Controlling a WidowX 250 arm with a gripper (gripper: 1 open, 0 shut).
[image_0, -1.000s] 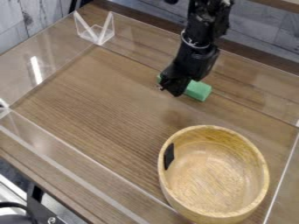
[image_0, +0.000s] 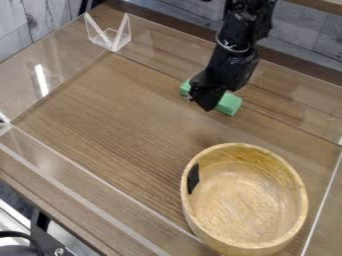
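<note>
The black gripper (image_0: 206, 92) reaches down from the arm at the top, low over a green block (image_0: 225, 103) on the wooden table (image_0: 107, 130). Its fingers cover the block's middle and left part, so whether anything sits between them is hidden; they look close together.
A round beige basin (image_0: 243, 230) with a black handle stands at the front right. A clear plastic corner piece with whitish edges is at the back left. The left and middle of the table are otherwise clear, with a raised rim along the back.
The gripper has shifted slightly to the right over the green block.
</note>
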